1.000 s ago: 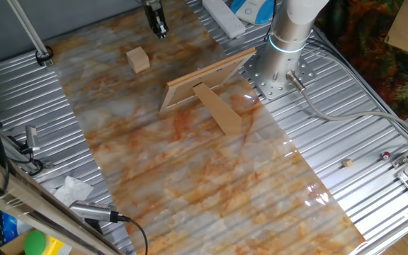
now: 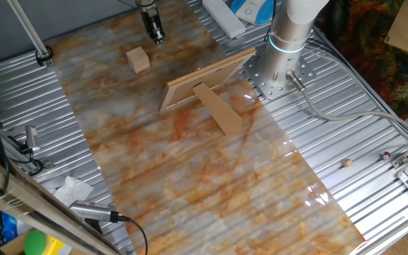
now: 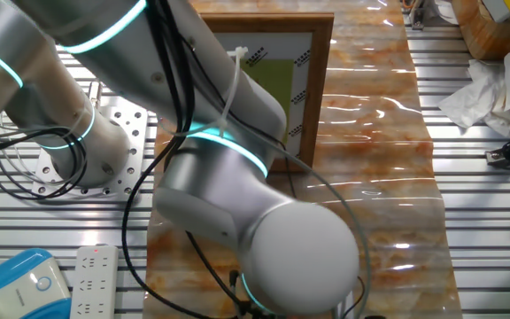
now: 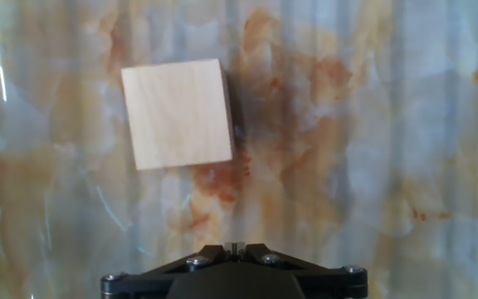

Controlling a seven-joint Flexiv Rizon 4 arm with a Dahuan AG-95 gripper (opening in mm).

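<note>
A pale wooden cube [image 2: 138,60] rests on the marbled sheet in exterior view 1, and its square top face [image 4: 179,114] shows left of centre in the wrist view. My black gripper [image 2: 157,40] hangs above the sheet, apart from the cube and to its upper right in exterior view 1. At the bottom of the wrist view the gripper is shut, its tips together, with nothing visible between them. Exterior view 2 has most of the gripper hidden behind the arm.
A wooden picture frame [image 2: 207,74] stands tilted on its back support [image 2: 219,111], close to the cube and gripper. The arm's base [image 2: 280,71] is beyond the sheet's right edge. A white power strip [image 2: 224,18] lies near it. The marbled sheet [image 2: 211,191] in front of the frame is clear.
In exterior view 1 the gripper has shifted slightly downward and a little left. The cube and the picture frame have stayed where they were.
</note>
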